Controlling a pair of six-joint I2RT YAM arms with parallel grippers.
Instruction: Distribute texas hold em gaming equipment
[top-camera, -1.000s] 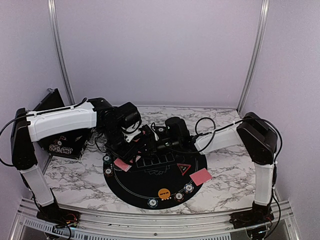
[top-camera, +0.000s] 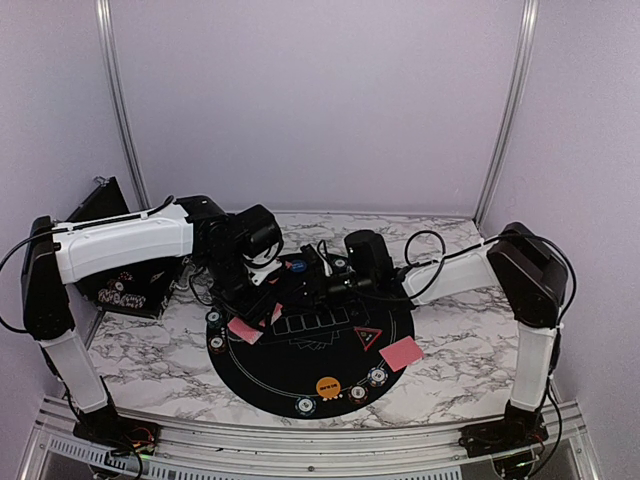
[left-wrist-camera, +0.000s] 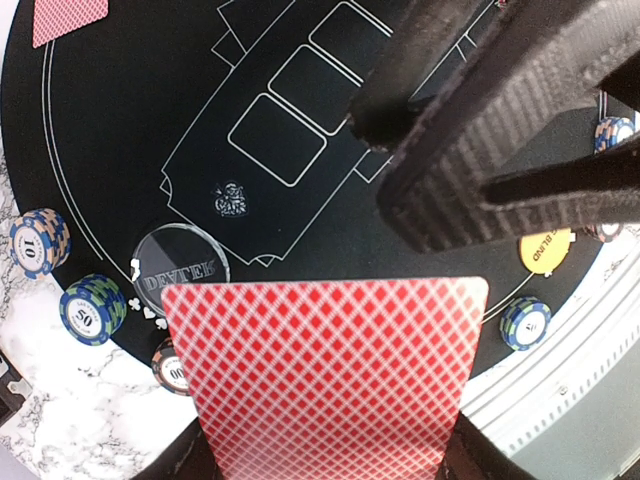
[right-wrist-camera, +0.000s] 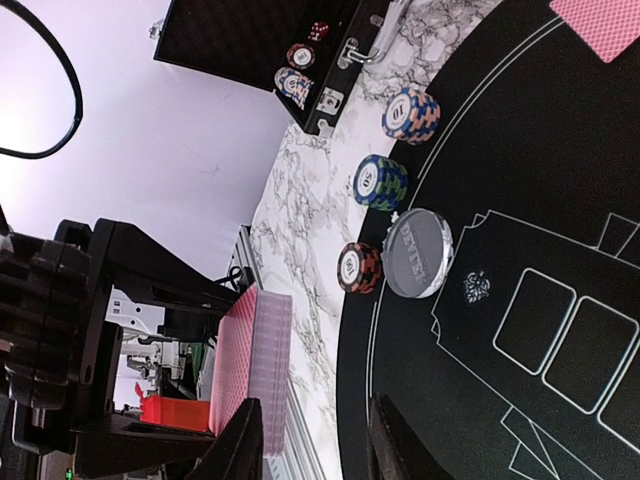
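My left gripper is shut on a deck of red-patterned cards; its pale side edge shows in the right wrist view. Above the black mat (top-camera: 280, 375), my right gripper is close to the deck, its fingertips apart and nothing visible between them. I cannot tell whether its fingers grip anything hidden. Pink-backed cards lie at the mat's far and right edge (top-camera: 401, 353). Around the rim stand chip stacks (left-wrist-camera: 40, 242), a round clear disc (left-wrist-camera: 180, 270) and an orange blind button (top-camera: 328, 387). A red triangular marker (top-camera: 367, 337) lies on the mat.
An open black case (top-camera: 130, 285) with chips stands at the left. Both arms meet above the far half of the mat, close together. Bare marble tabletop (top-camera: 470, 365) lies at the right, and the near middle of the mat is clear.
The left arm and the items on the mat look unmoved.
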